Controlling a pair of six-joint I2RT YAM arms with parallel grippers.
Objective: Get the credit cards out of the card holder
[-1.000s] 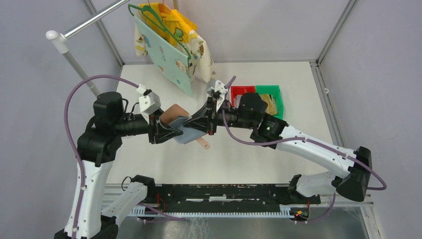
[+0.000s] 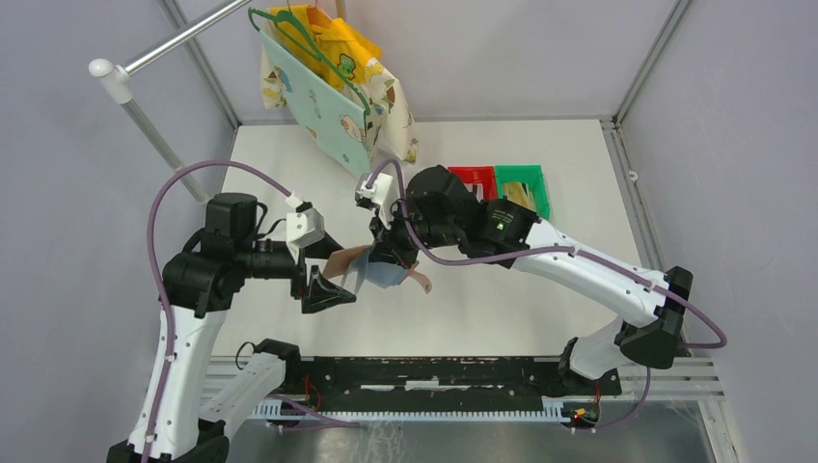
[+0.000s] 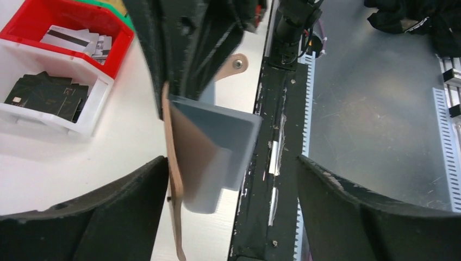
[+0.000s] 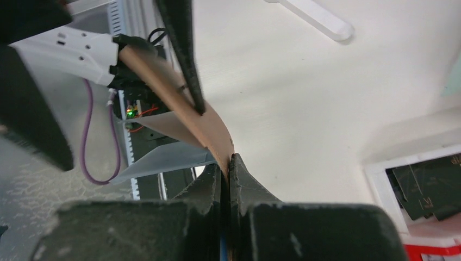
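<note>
Held above the table, the card holder has a tan outer cover and pale grey-blue inner flaps. My right gripper is shut on it, gripping the tan cover while the flaps fan out. My left gripper stands open on the opposite side. In the left wrist view the tan cover runs beside the left finger, and the grey-blue flap reaches into the gap between the fingers; whether either touches cannot be told. No separate card can be made out in the holder.
A red bin holds white and grey cards, a white bin holds black cards, and a green bin holds yellowish things. A clothes rack with aprons hangs at the back left. The table front is clear.
My left gripper, closed at the holder before, has opened around its edge. The right gripper has moved left and turned, tilting the holder with it, and the flaps have spread.
</note>
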